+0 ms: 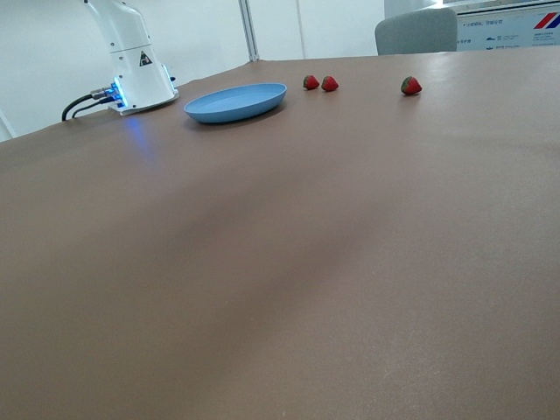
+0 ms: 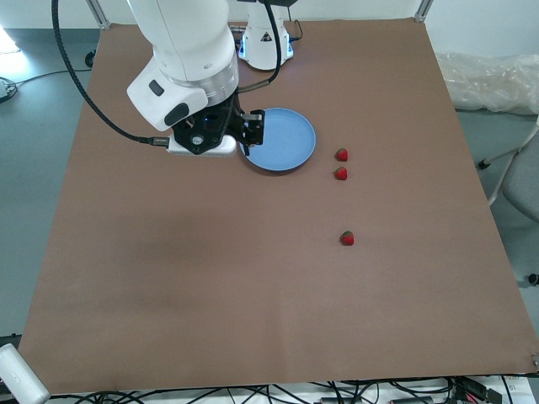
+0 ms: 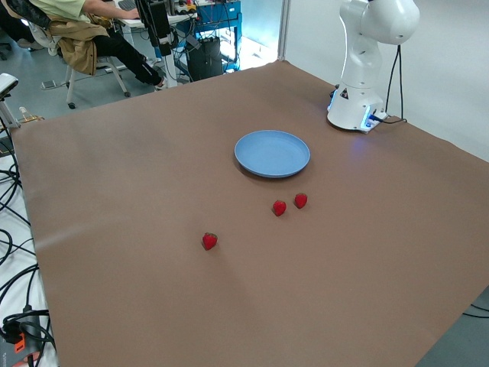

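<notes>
A blue plate lies flat and empty on the brown table. Three red strawberries lie apart beside it: one, another close by, and a third farther off. In the left view, a white arm with a black end bracket hangs at the upper middle, partly over the plate's edge. No gripper fingers can be made out, and the top and right views show only the arm's base or upper links.
The white robot base stands at the table's edge near the plate. Cables run along one table edge. A grey chair stands beyond the table, and a person sits at another desk in the right view. Most of the tabletop is clear.
</notes>
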